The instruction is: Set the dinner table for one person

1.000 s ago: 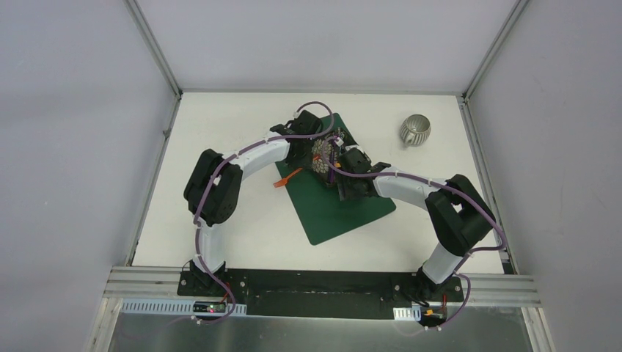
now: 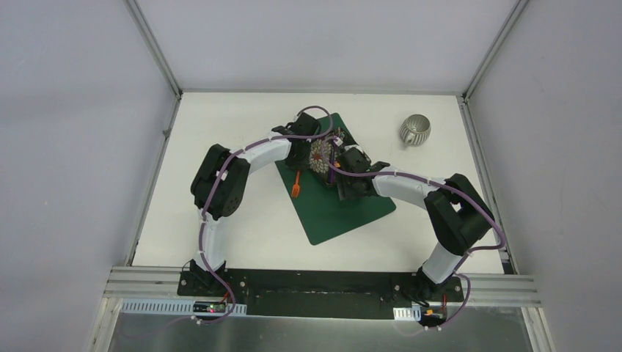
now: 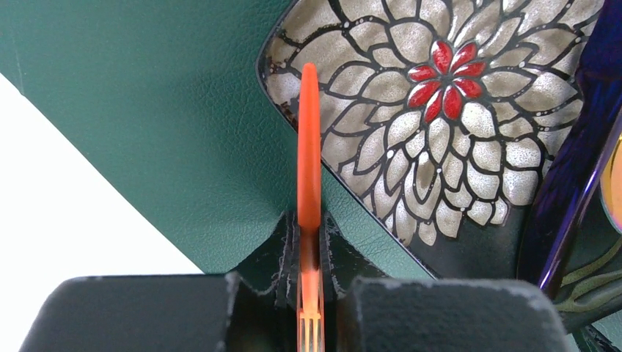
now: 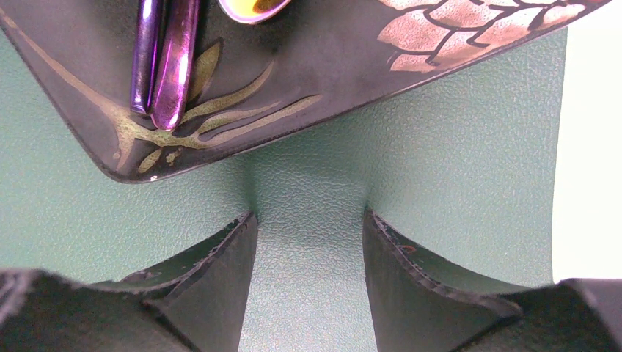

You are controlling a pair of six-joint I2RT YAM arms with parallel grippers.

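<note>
An orange fork [image 3: 309,147] is held in my shut left gripper, handle over the edge of the patterned dark tray [image 3: 440,183], tines toward me; in the top view its head [image 2: 295,191] points down the green mat [image 2: 337,220]. On the tray lie purple utensils [image 4: 172,73] and a rounded piece with a yellow inside [image 4: 253,9], cut off by the frame edge. My right gripper stands open over bare mat just outside the tray's edge, nothing between its fingers.
A ribbed grey mug [image 2: 415,130] stands at the back right of the white table. The table's left side and the lower part of the mat are clear. Both arms reach in toward the tray from either side.
The orange fork has swung from slanting down-left to pointing toward the table's front, with my left gripper shifting slightly. The right arm looks unchanged.
</note>
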